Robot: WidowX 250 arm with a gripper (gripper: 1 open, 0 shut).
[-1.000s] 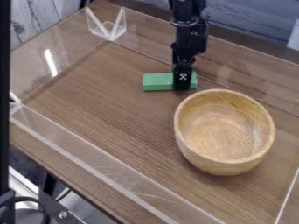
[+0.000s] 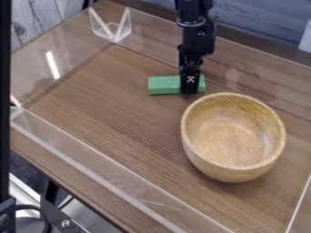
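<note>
A green rectangular block (image 2: pixel 165 85) lies flat on the wooden table, just behind a large round wooden bowl (image 2: pixel 231 141). The black gripper (image 2: pixel 190 80) reaches down from the back to the right half of the block, its fingertips over or around it. Whether the fingers are closed on the block cannot be told at this size.
The wooden table (image 2: pixel 97 136) has free room at the left and front left. A clear plastic bracket (image 2: pixel 109 25) stands at the back left corner. A wall runs along the back right.
</note>
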